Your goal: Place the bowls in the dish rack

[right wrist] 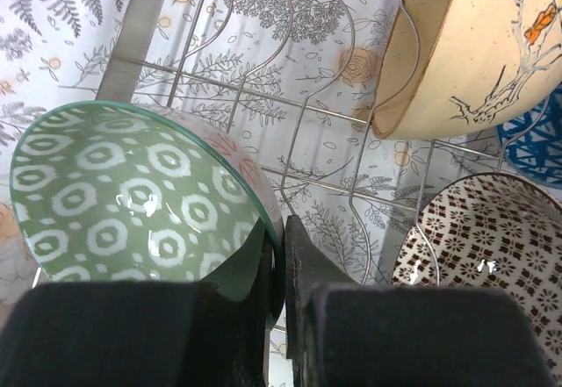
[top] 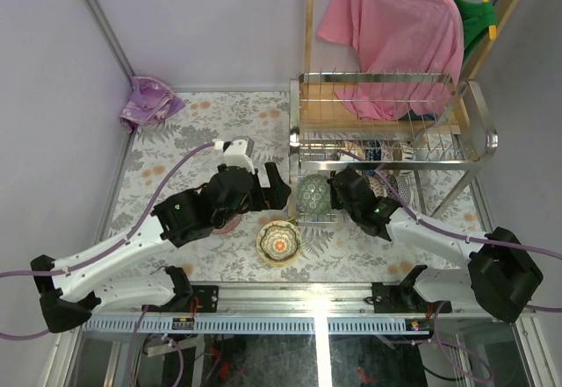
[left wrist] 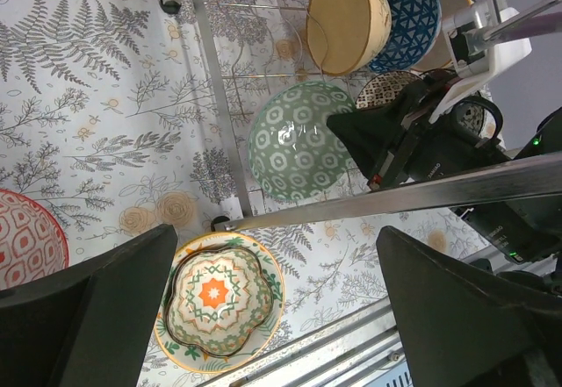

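Note:
A green bowl with pale ring patterns is tilted at the left end of the dish rack's lower tier. My right gripper is shut on its rim. In the left wrist view the same green bowl shows beside the right gripper's dark fingers. My left gripper stands open and empty left of the rack. Below it on the table are a patterned bowl resting on a plate or wider bowl, and a red patterned bowl, partly covered by the left arm in the top view.
Several bowls stand in the rack: a cream one, a blue one and a brown-dotted one. The rack's upper tier overhangs them. A purple cloth lies back left; open table lies left of the rack.

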